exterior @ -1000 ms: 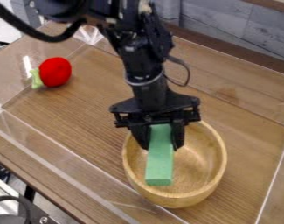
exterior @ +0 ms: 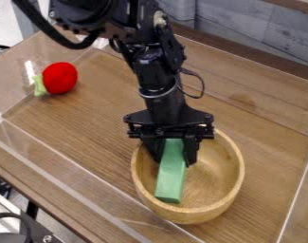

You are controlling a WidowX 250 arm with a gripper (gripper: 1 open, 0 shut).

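Observation:
A light wooden bowl [exterior: 213, 199] sits on the table at the lower middle. My black gripper [exterior: 172, 142] reaches down over its back part, shut on a green block [exterior: 172, 181], which hangs from the fingers inside the bowl, its lower end toward the front. Whether the block touches the bowl's floor I cannot tell.
A red ball [exterior: 60, 78] with a pale green item beside it lies at the back left. The wooden table is clear to the right and middle left. A grey board wall runs along the back right. A black cable is at the lower left corner.
The gripper has shifted slightly over the last second, with the green block still in it. The bowl and red ball look unmoved.

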